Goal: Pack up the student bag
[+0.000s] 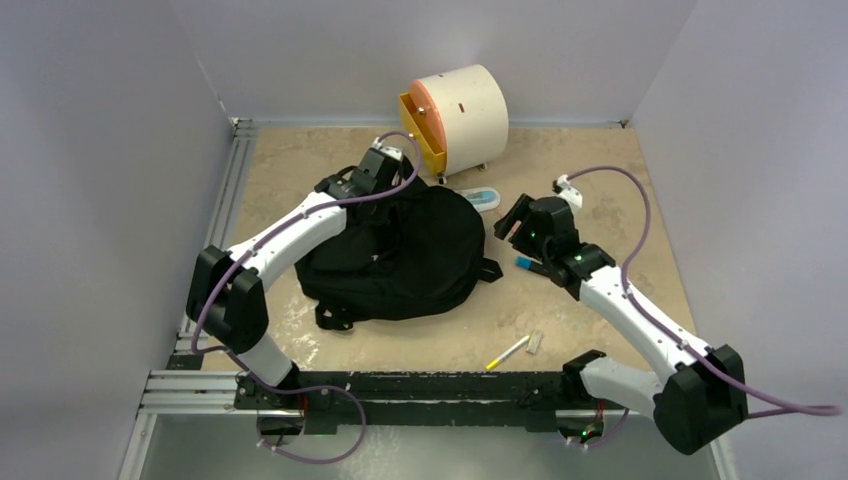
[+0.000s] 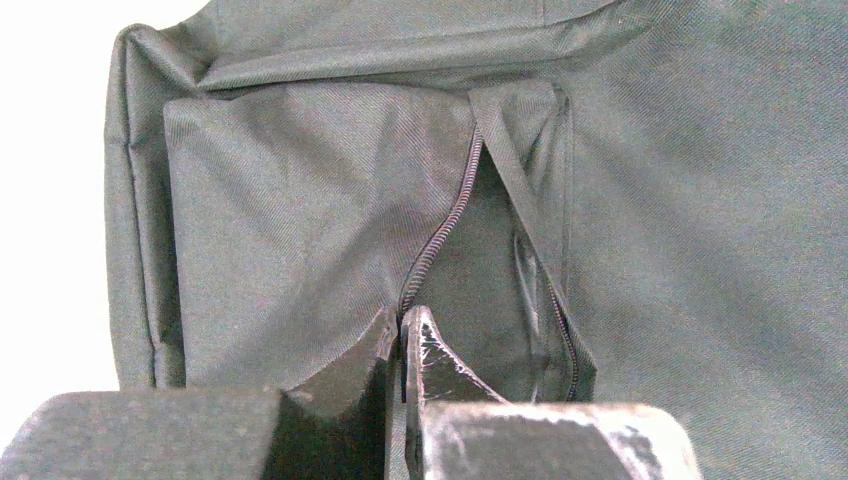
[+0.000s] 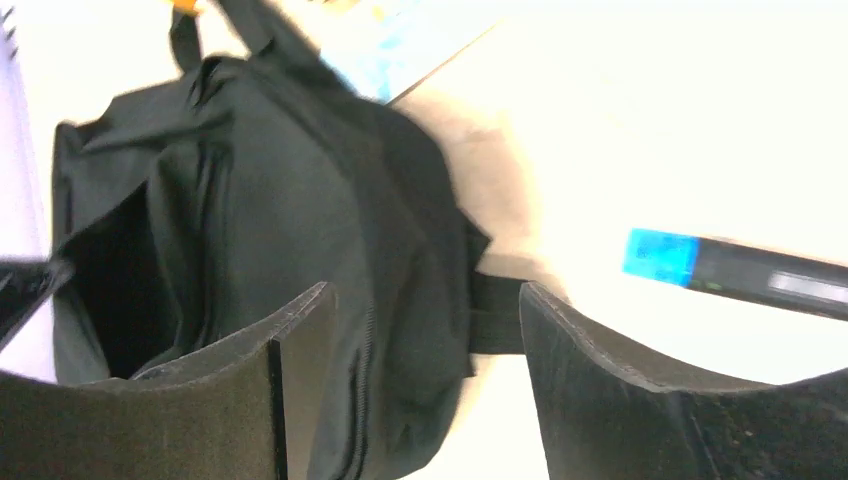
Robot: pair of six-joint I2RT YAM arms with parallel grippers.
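The black bag (image 1: 420, 270) lies on the left and middle of the table. My left gripper is over its pocket, shut beside a zipper (image 2: 440, 240); whether it pinches any fabric is unclear. My right gripper stands open right of the bag, with nothing between its fingers. A blue-capped dark marker (image 1: 530, 267) lies under the right arm. A clear case with light blue contents (image 1: 477, 197) is behind the bag. A yellow-and-white pen (image 1: 507, 352) and a small pale eraser-like block (image 1: 535, 342) lie at the front.
A white drum (image 1: 470, 110) with an open yellow drawer (image 1: 410, 120) stands at the back. Grey walls bound the table on the sides and back. The right part of the table behind the right arm is mostly clear.
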